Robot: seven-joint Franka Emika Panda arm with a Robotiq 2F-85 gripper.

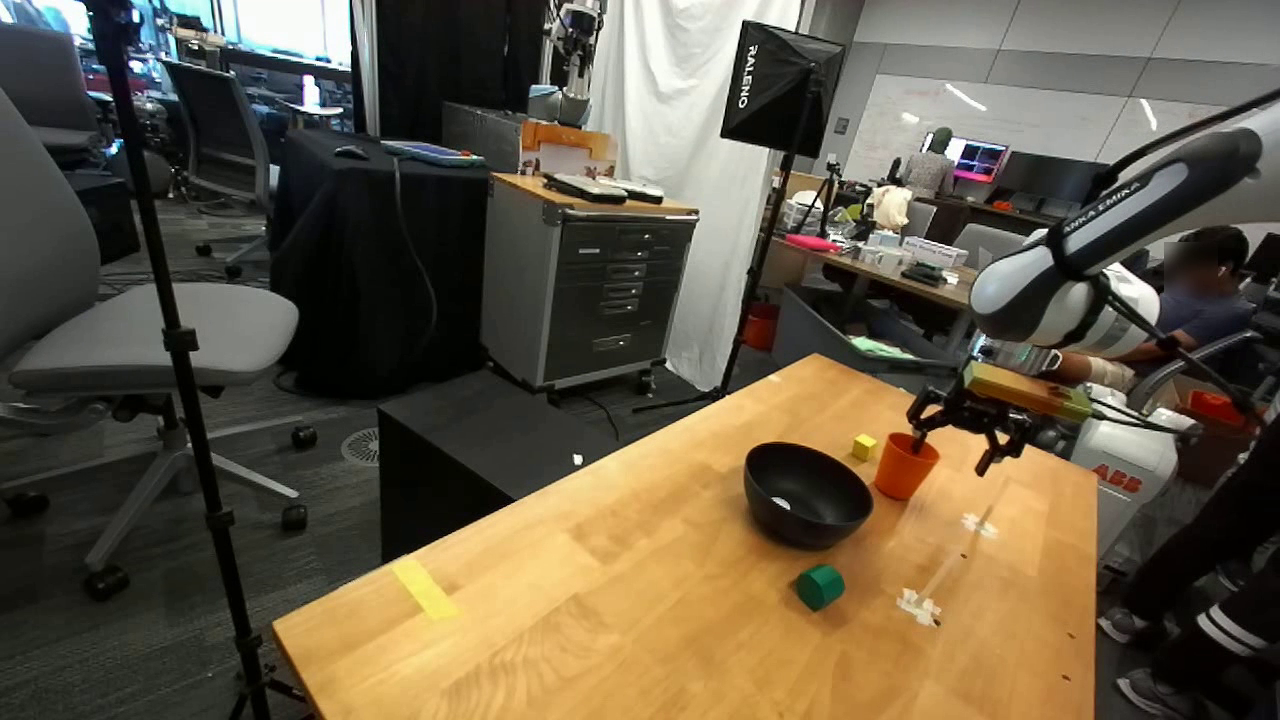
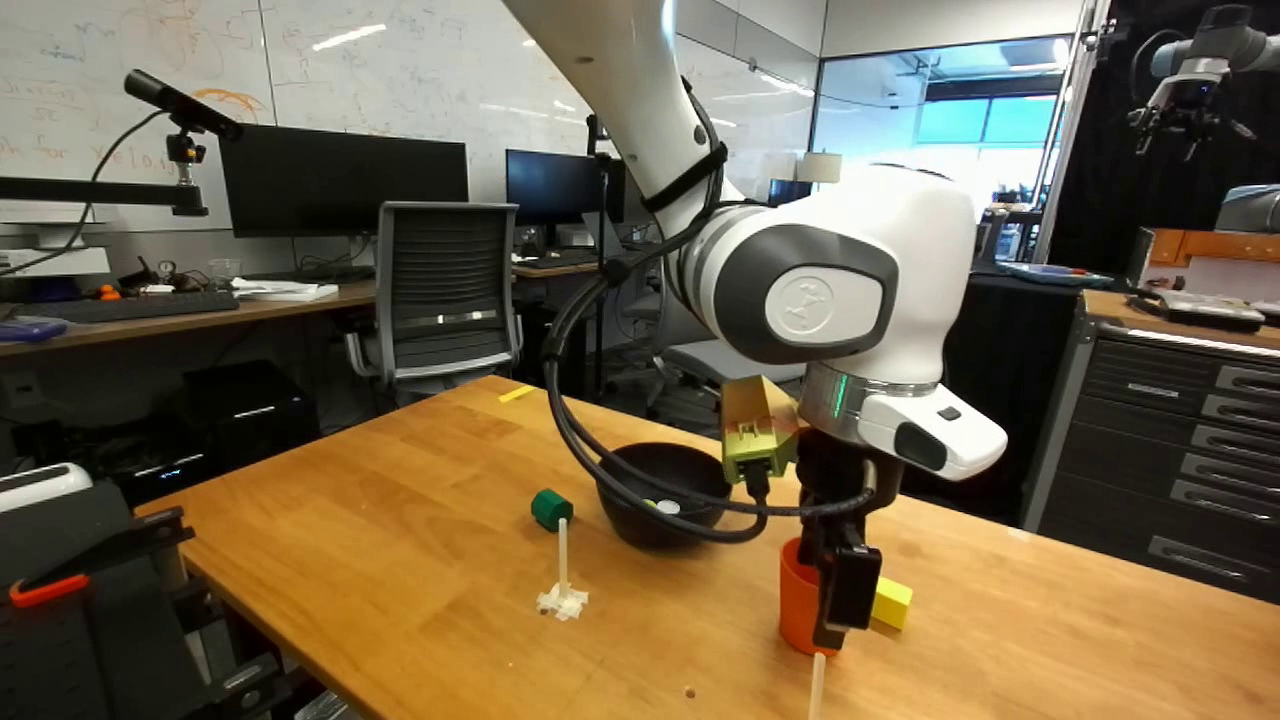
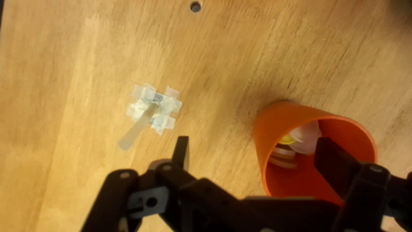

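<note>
An orange cup [image 3: 284, 116] stands upright on the table; pale, yellow and tan round pieces [image 3: 284, 156] lie in it, seen in the wrist view. My gripper [image 1: 951, 457] is open at the cup, its fingers spread across the near wall. One of its fingers [image 3: 334, 164] reaches over the cup's mouth and appears to dip inside, while the other finger [image 3: 181, 152] hangs outside above bare wood. Nothing is clamped between them. In exterior view 2 the gripper [image 2: 843, 582] partly covers the cup [image 2: 795, 600].
Beside the cup are a yellow block [image 1: 864, 446] and a black bowl [image 1: 806, 492] with something pale inside. A green block [image 1: 821, 587] lies before the bowl. Two thin upright sticks are taped to the table, one stick [image 3: 137, 127] close to my outer finger. The table's left part is clear.
</note>
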